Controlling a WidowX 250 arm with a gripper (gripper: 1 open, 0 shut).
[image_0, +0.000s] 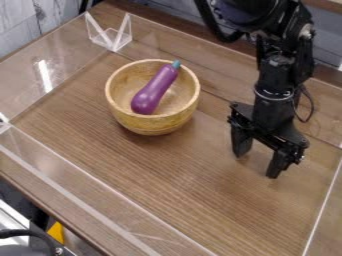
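A black robot arm reaches down from the top right of the camera view, its gripper low over the wooden table at the right, fingers spread open with nothing seen between them. To its left a wooden bowl holds a purple eggplant, which lies tilted against the inside of the bowl.
The table is bare in the middle and front. A white wire-like object stands at the back left. Dark cables and a small yellow piece show beyond the table's lower left edge.
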